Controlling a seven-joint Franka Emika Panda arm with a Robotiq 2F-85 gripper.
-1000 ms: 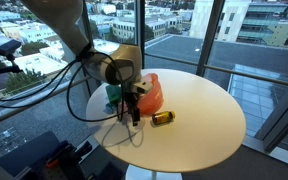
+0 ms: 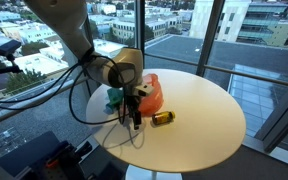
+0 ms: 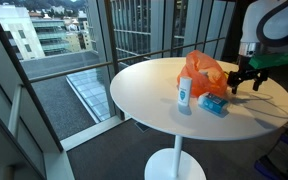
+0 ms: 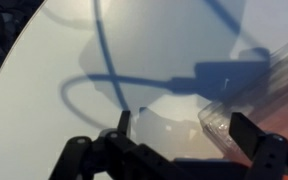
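Observation:
My gripper [image 2: 137,108] hangs low over the near left part of the round white table, its fingers apart and nothing between them. In the wrist view, the gripper has bare white tabletop between its fingers. A clear, ribbed plastic object [image 4: 219,122], with orange beside it, reaches in from the right and lies by the right finger. An orange plastic bag [image 3: 202,72] sits beside the arm; the gripper [image 3: 246,78] is to its right in exterior view 2.
A yellow-and-dark bottle or can [image 2: 163,117] lies near the gripper. Exterior view 2 shows a white bottle [image 3: 184,92] upright beside a blue-and-white box [image 3: 213,103]. The table's right half in exterior view 1 is clear. Glass walls surround it.
The gripper has shifted very slightly across the last second. Bag and lying bottle stay where they were.

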